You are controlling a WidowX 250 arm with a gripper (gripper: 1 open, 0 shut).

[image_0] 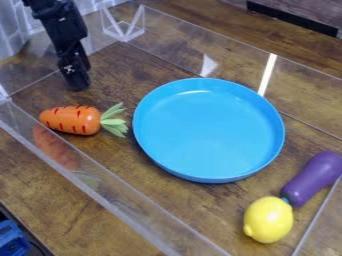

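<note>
My gripper (pixel 75 70) is a black arm reaching in from the top left, its fingertips low over the wooden surface behind an orange toy carrot (pixel 70 119) with pale green leaves. Whether its fingers are apart or together is not clear. A blue plate (pixel 209 130) lies in the middle. A yellow lemon (pixel 267 219) and a purple eggplant (pixel 313 178) lie at the lower right.
Clear plastic walls border the area on several sides. Bare wood (pixel 160 60) is free behind the plate. A blue object (pixel 11 239) shows at the bottom left corner, outside the wall.
</note>
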